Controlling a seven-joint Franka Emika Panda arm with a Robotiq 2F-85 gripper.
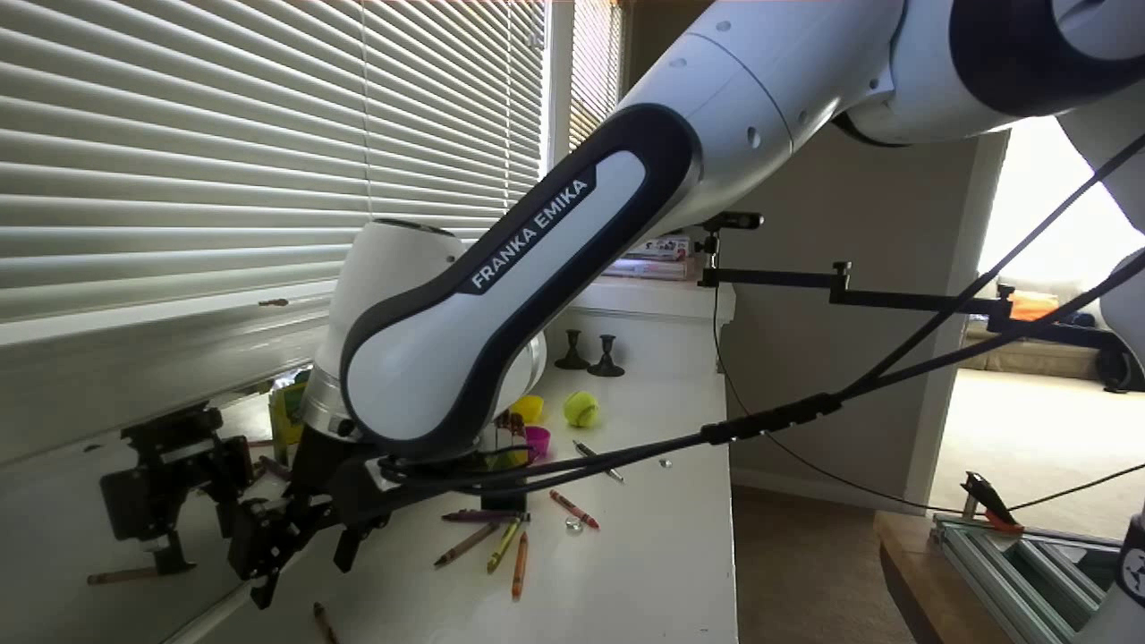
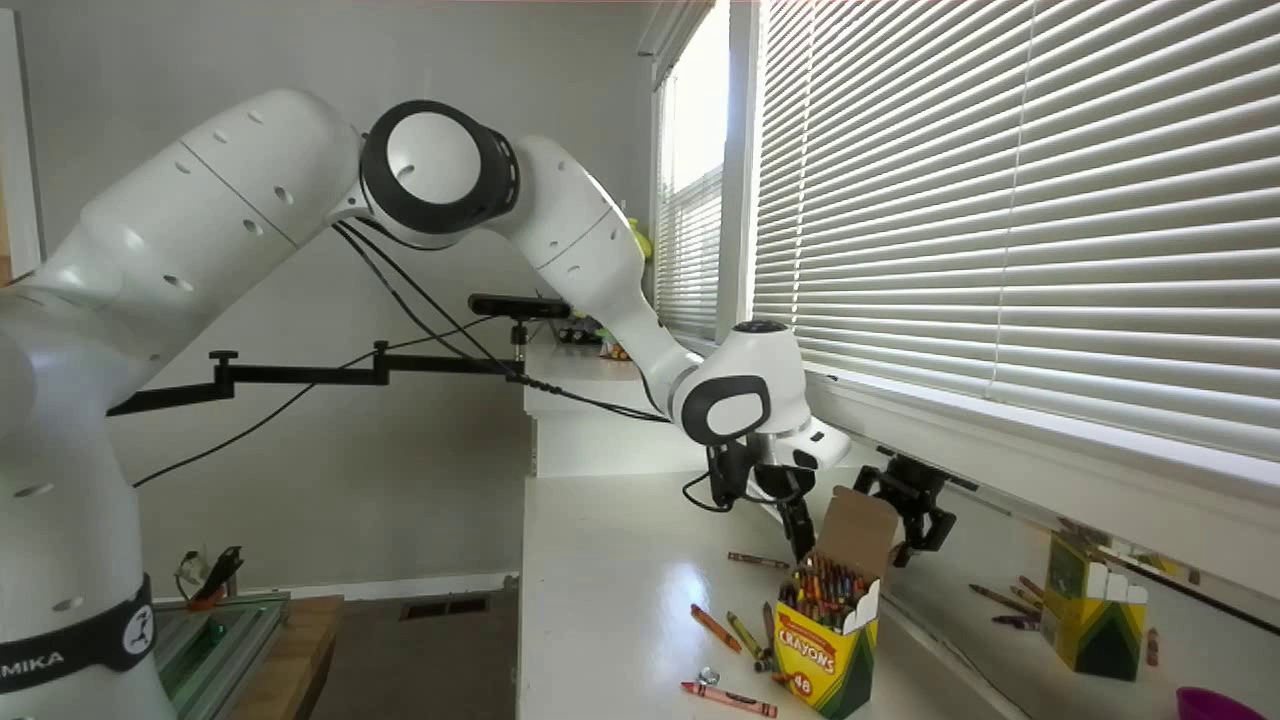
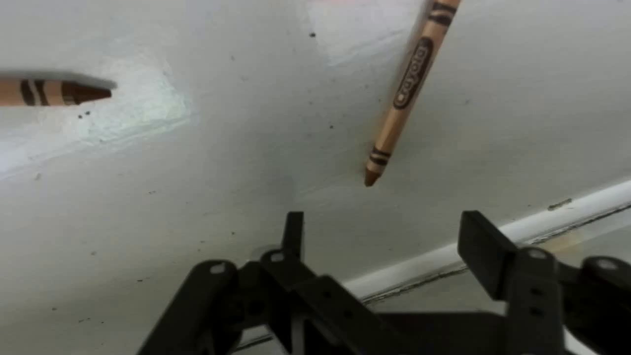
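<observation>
My gripper is open, its two black fingers wide apart with nothing between them. In the wrist view, a brown crayon lies on the white surface, its pointed end just beyond the gap between the fingertips. Another brown-tipped crayon enters that view from the left edge. Exterior view 1 has the gripper low beside the window-side wall, with one crayon near the bottom edge. The yellow-green crayon box stands with its lid up, full of crayons; the gripper is behind it in exterior view 2.
Several loose crayons, among them an orange one and a red one, lie near the box. A pen, a tennis ball and a magenta cup sit farther back. The glossy wall panel beside the counter reflects these things.
</observation>
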